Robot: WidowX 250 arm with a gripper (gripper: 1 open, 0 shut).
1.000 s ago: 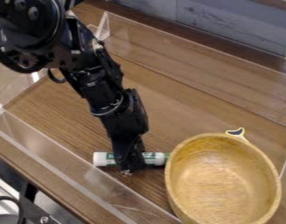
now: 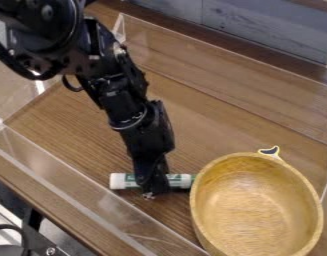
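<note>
A white and green tube (image 2: 126,180) lies on the wooden table, its left end and a short right part visible. My black gripper (image 2: 154,184) is down over the middle of the tube, shut on it; the fingers are dark and partly hard to make out. Just to the right sits a large yellow wooden bowl (image 2: 257,215), with a small handle at its back.
Clear plastic walls edge the table (image 2: 193,100) at the front left and along the back. Bare wood lies behind the bowl and to the left of the arm.
The gripper has shifted a little to the right, and the tube has moved with it.
</note>
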